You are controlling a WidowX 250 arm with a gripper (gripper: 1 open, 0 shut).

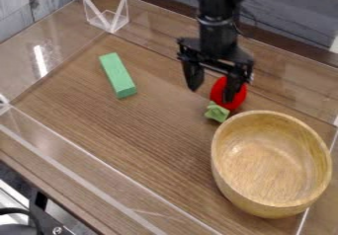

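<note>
My gripper [215,81] hangs from the top of the view, its fingers open and the right one in front of the red object [228,98], which looks like a strawberry or tomato with a green part [216,113] toward the front. Whether the fingers touch it is unclear. A tan bowl [271,185] fills the front right, just below the red object.
A green block [117,74] lies to the left on the wooden table [119,160]. A clear V-shaped piece [106,14] stands at the back left. The middle and front left of the table are clear.
</note>
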